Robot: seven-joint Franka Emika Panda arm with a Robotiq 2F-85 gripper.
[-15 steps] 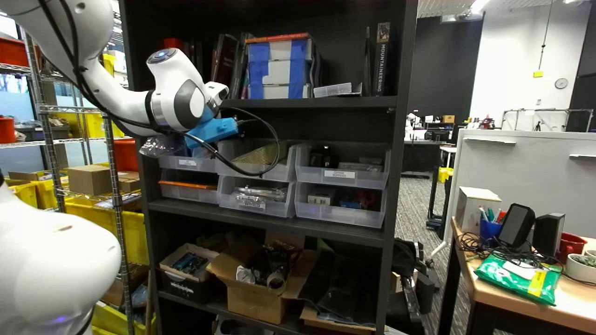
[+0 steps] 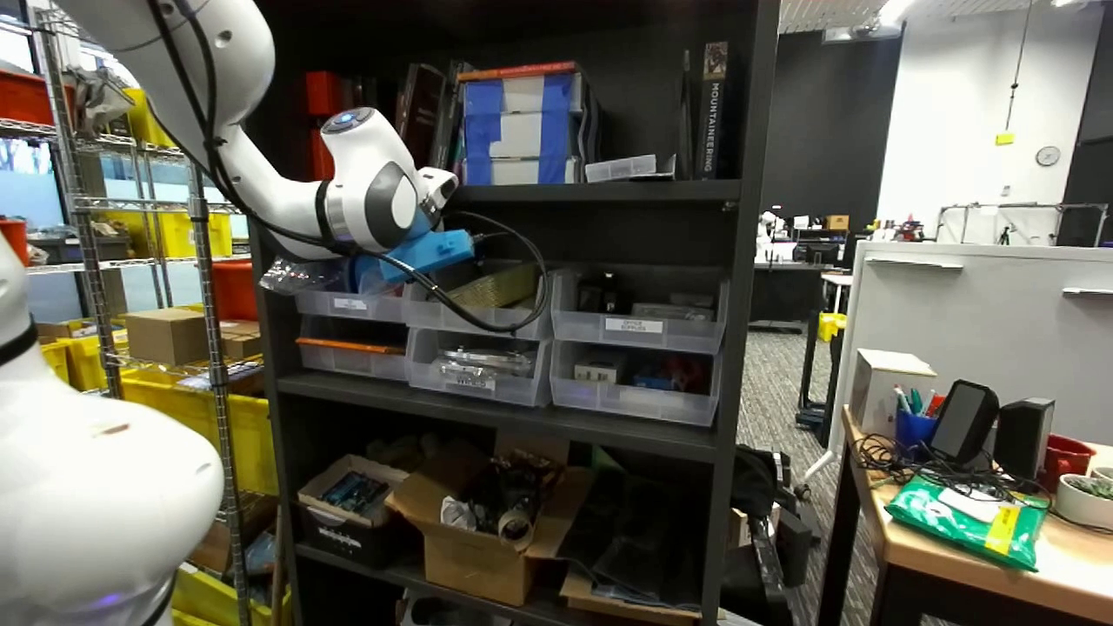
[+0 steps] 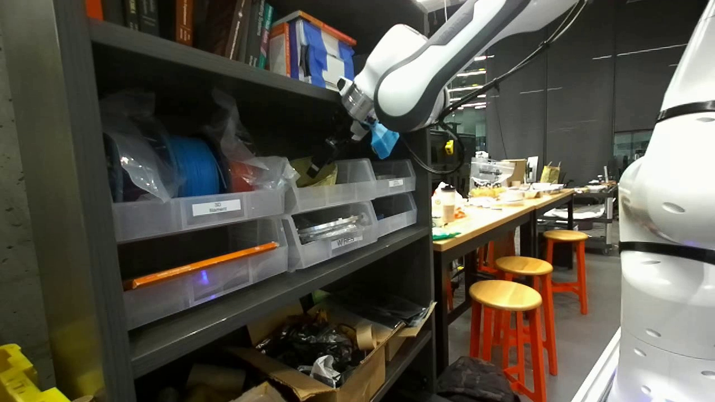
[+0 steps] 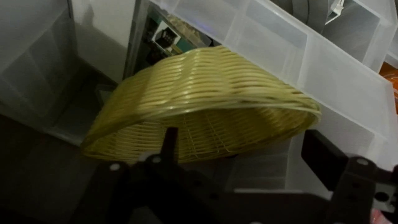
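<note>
A yellow woven basket lies tilted in the upper middle clear bin, its opening facing my gripper in the wrist view. The fingers stand wide apart with nothing gripped. One dark finger overlaps the basket's opening in that view; the other finger is just past its right end, over clear plastic. Whether either finger touches the basket, I cannot tell. From the second exterior side, the gripper appears just above that bin. In exterior view 1 the blue mount and wrist partly cover the bins, and the fingers are hidden.
Below is a bin labelled WIRES. To the left sits a bin of filament spools and plastic bags; an office-supplies bin is on the right. The shelf board runs close above. A black cable loops beside the wrist.
In exterior view 1 the arm and its blue mount have shifted right, and the wrist sits slightly lower. The cable loop moved with them. The bins have stayed in place.
</note>
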